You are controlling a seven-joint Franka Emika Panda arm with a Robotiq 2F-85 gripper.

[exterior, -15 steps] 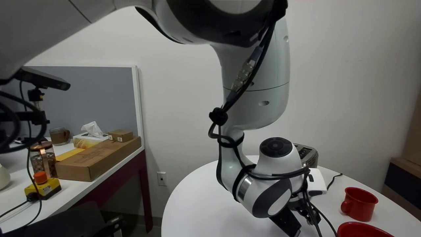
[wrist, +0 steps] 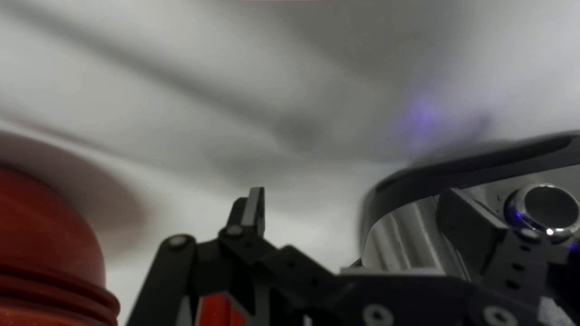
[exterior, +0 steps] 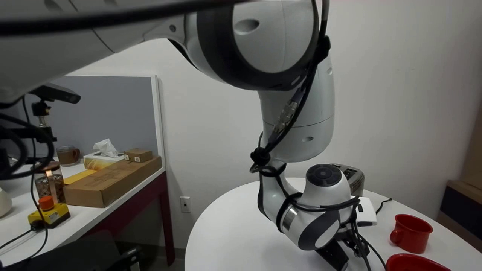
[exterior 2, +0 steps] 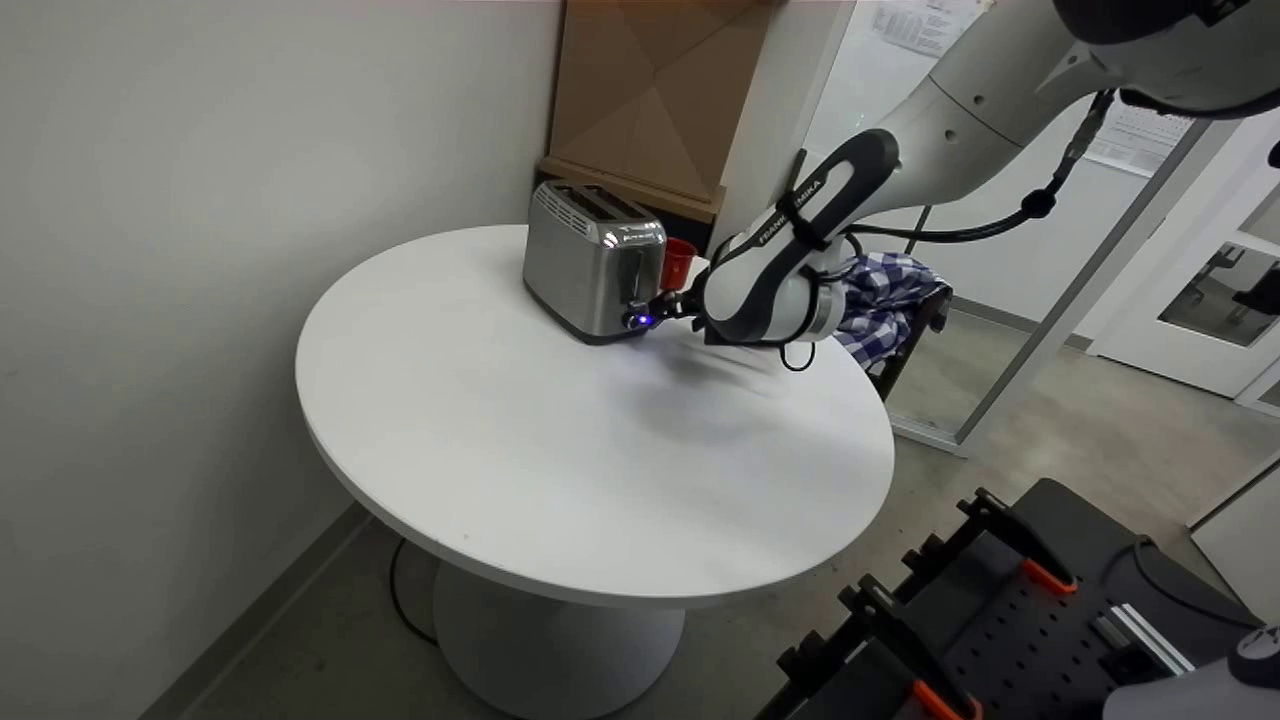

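A silver toaster (exterior 2: 588, 264) stands on the round white table (exterior 2: 540, 468), near the wall. My gripper is down low at its end face. The fingers are wide apart. In the wrist view, the right finger (wrist: 468, 231) overlaps the toaster's panel just left of a round knob (wrist: 546, 209); contact cannot be told. The left finger (wrist: 253, 212) is over bare table, and nothing is gripped between the two. Exterior view 1 mostly hides the toaster (exterior: 354, 178) behind the arm.
A red mug (exterior: 411, 232) and another red vessel (exterior: 413, 262) stand to the gripper's right in exterior view 1. A white wall backs the toaster. The table's broad near part is clear in exterior view 2.
In exterior view 1 the arm and gripper have shifted slightly to the right and down. The toaster and red vessels show no movement.
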